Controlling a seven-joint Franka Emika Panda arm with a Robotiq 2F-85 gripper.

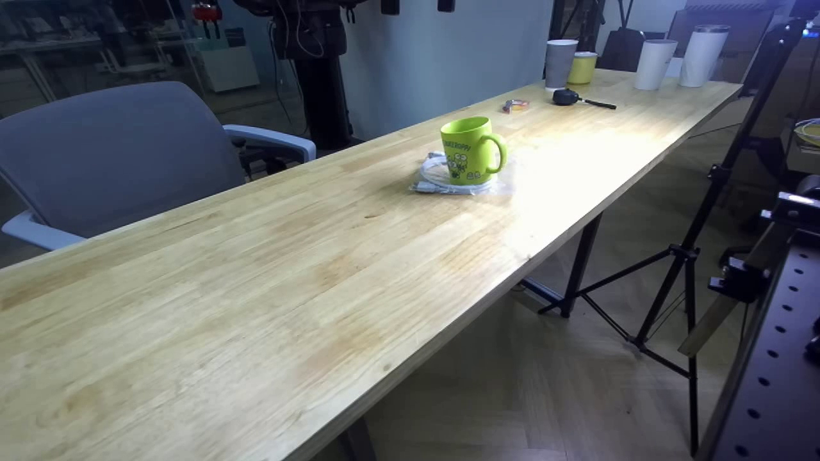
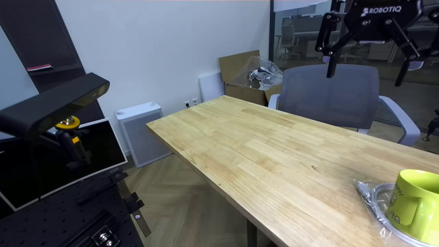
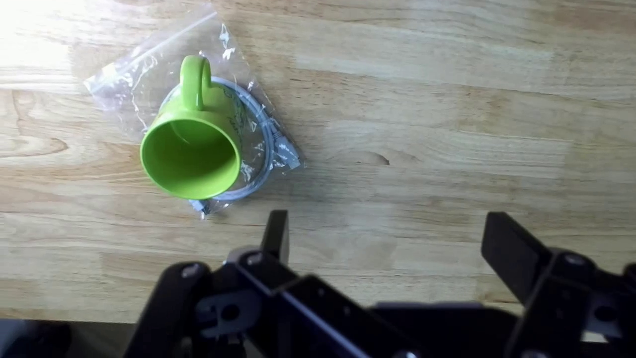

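A green mug (image 1: 466, 150) with a cartoon print stands upright on a clear zip bag (image 3: 143, 71) that holds a coiled grey cable (image 3: 267, 140). From above, the mug (image 3: 217, 110) has its handle pointing to the top of the wrist view and its mouth empty. My gripper is open, its fingers wide apart with only bare table below them. It sits down and to the right of the mug in that view, touching nothing. In exterior view 2 the gripper (image 2: 364, 76) hangs high above the table, and the mug (image 2: 413, 206) is cut by the right edge.
Toward the table's far end are a grey cup (image 1: 560, 65), a yellow mug (image 1: 582, 69), two white tumblers, a small black item (image 1: 565, 97) with a strap and a small orange packet (image 1: 516, 106). The wooden table's (image 2: 255, 148) other half is bare. A chair (image 2: 331, 94) stands alongside.
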